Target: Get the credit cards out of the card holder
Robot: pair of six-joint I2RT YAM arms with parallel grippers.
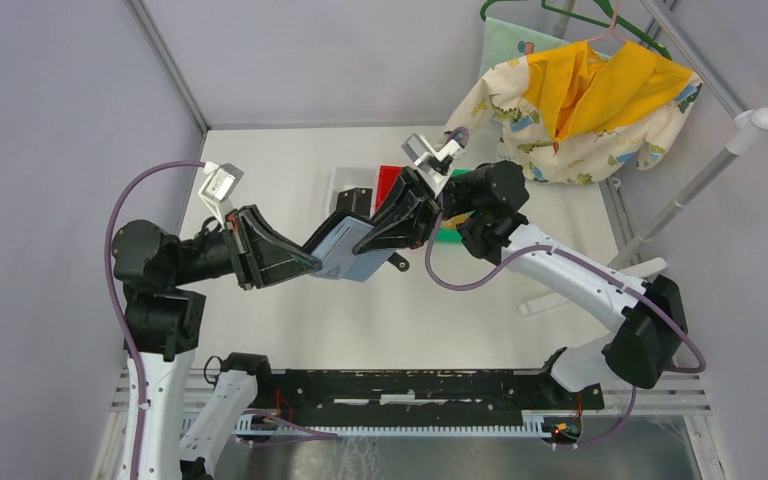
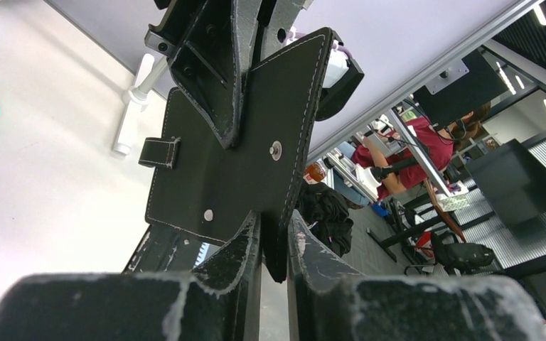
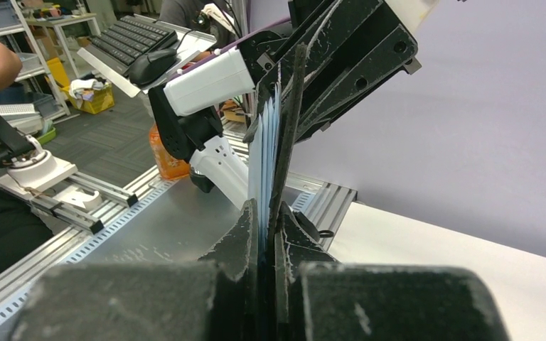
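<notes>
The black card holder point(image 2: 217, 177) is held up between both arms over the table, its stitched cover and strap facing the left wrist camera. From above, pale blue leaves point(image 1: 345, 255) show inside it; whether these are cards or sleeves I cannot tell. My right gripper is shut on the holder, with several pale leaves and a dark cover between its fingers. The fingertips of my left gripper stand slightly apart, one on either side of the holder's lower edge. How firmly they touch it does not show.
Behind the holder on the white table point(image 1: 290, 330) are a clear tray point(image 1: 345, 180) with a dark item, a red container point(image 1: 388, 180) and a green one point(image 1: 448, 236). Clothes point(image 1: 580, 110) hang at the back right. The table's front is clear.
</notes>
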